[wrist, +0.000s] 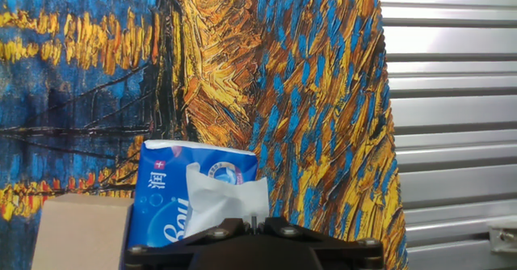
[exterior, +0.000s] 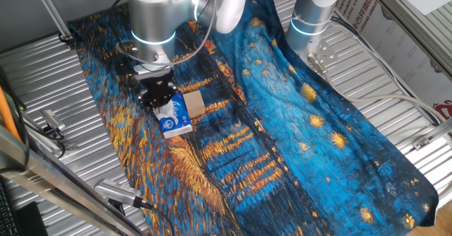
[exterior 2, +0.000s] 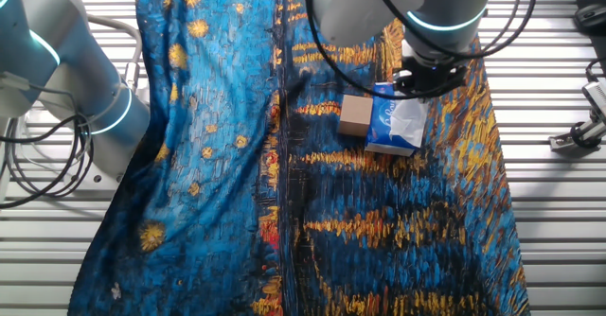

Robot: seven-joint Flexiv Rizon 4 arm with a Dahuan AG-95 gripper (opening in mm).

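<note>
A blue-and-white tissue pack lies on the patterned cloth, with a white tissue standing out of its top. In the wrist view my gripper has its fingertips together at the tissue's near edge. The tissue runs up to them and appears pinched there; the fingers cover the exact contact. From the side, the gripper points down over the pack, close above its far end. The second exterior view shows the pack partly behind a cable and the arm.
A plain brown box sits right beside the pack. The patterned cloth is otherwise open and slightly wrinkled. The base of my own arm stands at the far side. A grey device with a cable rests near the cloth's edge.
</note>
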